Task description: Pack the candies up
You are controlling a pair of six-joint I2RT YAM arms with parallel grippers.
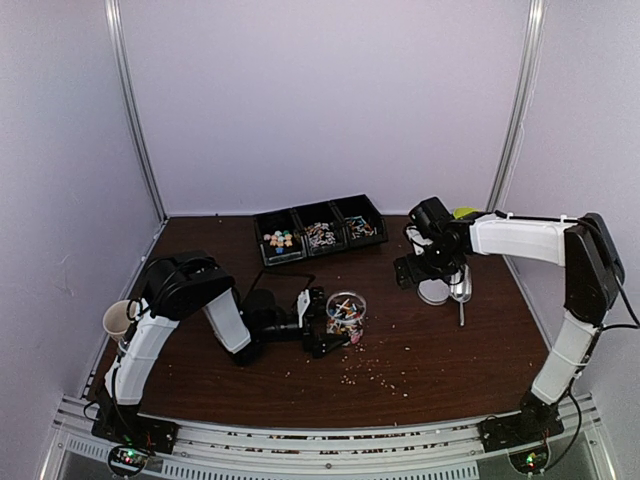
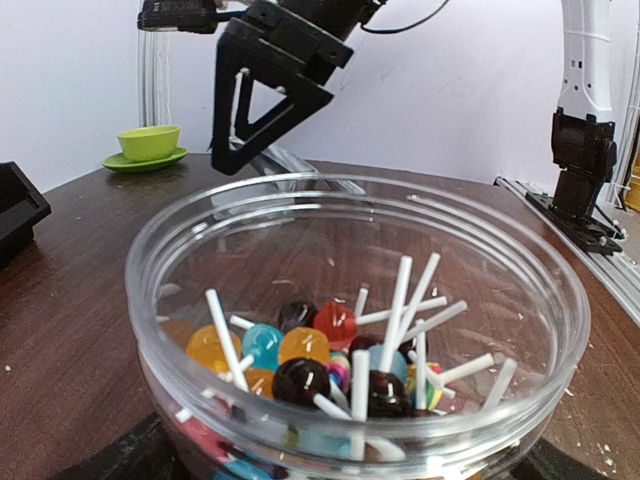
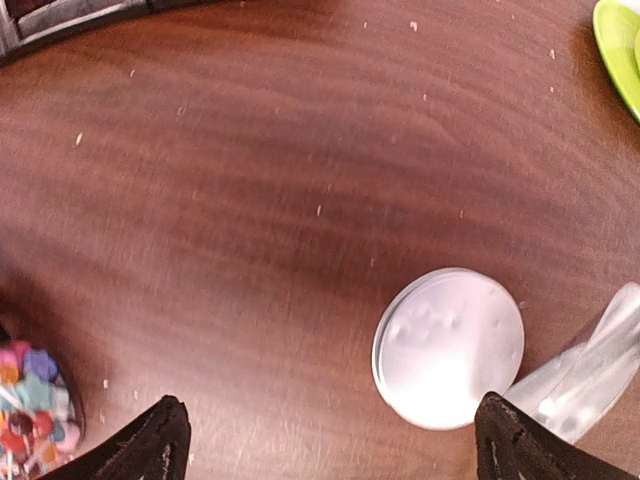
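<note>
The clear jar of lollipops stands upright on the table with its mouth uncovered. My left gripper is open low at the jar, its dark fingers on either side; contact is hidden. At the right, my right gripper hangs open over the table, nothing between its fingers. A white round lid lies flat on the table, against or very near a clear scoop. The black tray behind holds sorted candies in three compartments.
A lime-green bowl on a green plate stands at the back right, mostly behind the right arm from above. A white cup is at the left edge. Small crumbs lie before the jar; the front right is clear.
</note>
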